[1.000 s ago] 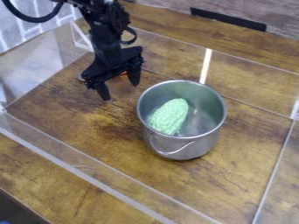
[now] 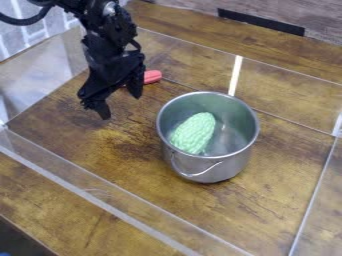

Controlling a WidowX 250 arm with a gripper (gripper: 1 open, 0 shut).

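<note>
My black gripper [image 2: 110, 94] hangs open over the wooden table on the left side, its fingers spread. Just right of it, partly behind it, lies a small red object [image 2: 150, 77] with a pinkish tint. A metal pot [image 2: 231, 165] stands on the right, holding a pale green corn cob [image 2: 193, 133]. Nothing shows between the gripper's fingers.
The wooden table [image 2: 80, 200] has open room in the front left and on the right. Pale strips or edges run along its left and right sides. The pot takes up the middle right.
My gripper has moved left, uncovering more of the red object beside it. The pot and the corn have stayed in place.
</note>
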